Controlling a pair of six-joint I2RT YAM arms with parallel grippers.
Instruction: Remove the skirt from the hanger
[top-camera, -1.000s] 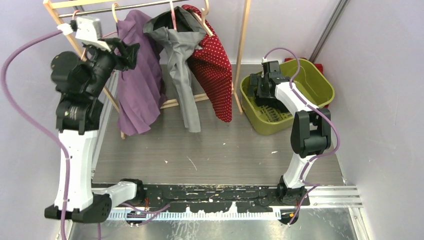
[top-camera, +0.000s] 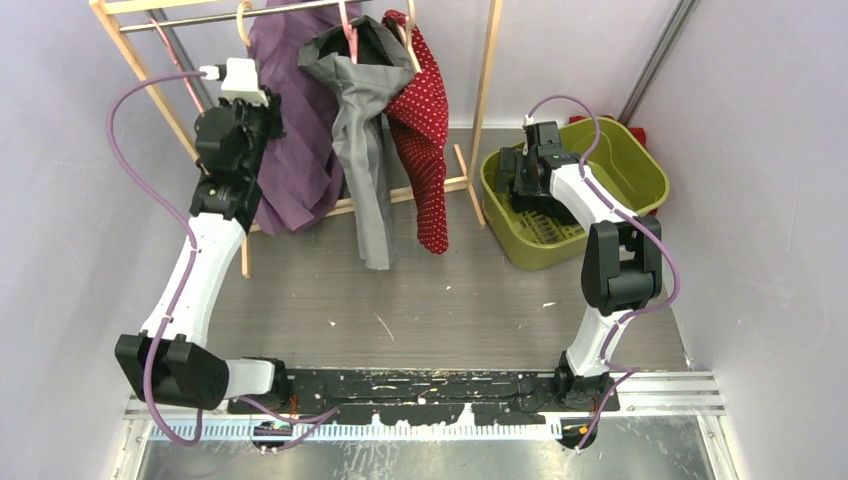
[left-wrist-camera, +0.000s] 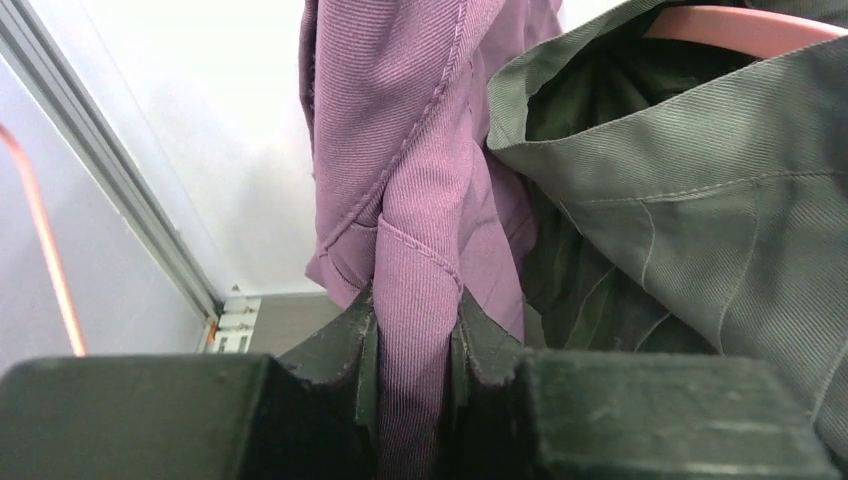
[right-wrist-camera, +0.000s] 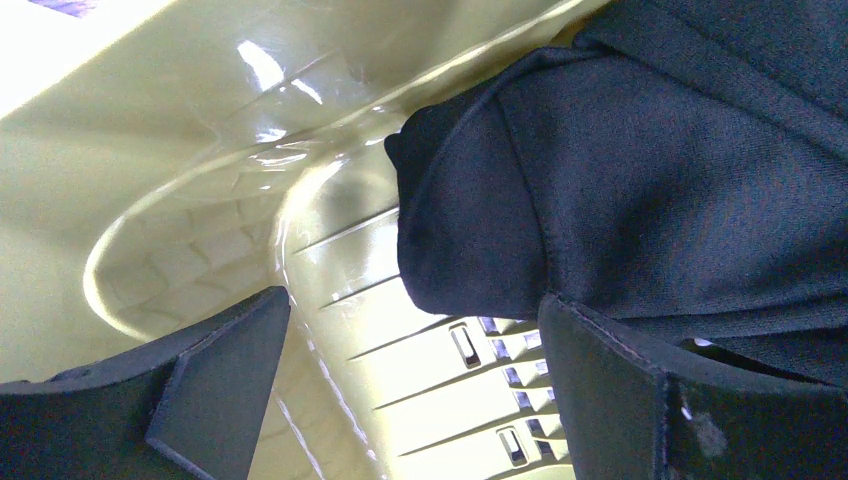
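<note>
A purple garment (top-camera: 298, 130) hangs from a light wooden hanger (top-camera: 243, 22) on the rack, left of the other clothes. My left gripper (top-camera: 270, 115) is at the garment's upper left side. In the left wrist view a narrow bunched fold of the purple cloth (left-wrist-camera: 415, 250) runs down between the part-open fingers, close against both; whether it is pinched cannot be told. My right gripper stands open inside the green basket (top-camera: 530, 245), beside a dark folded cloth (right-wrist-camera: 640, 200), nothing between its fingers.
Grey trousers (top-camera: 365, 150) on a pink hanger (top-camera: 350, 40) hang close to the right of the purple garment, with a red dotted garment (top-camera: 425, 140) beyond. An empty pink hanger (left-wrist-camera: 45, 240) is at the left. The floor (top-camera: 420, 320) before the rack is clear.
My left gripper has moved right and slightly down onto the purple garment, its fingers now nearer together. The garment's lower hem has risen and shifted right. The right arm has not moved.
</note>
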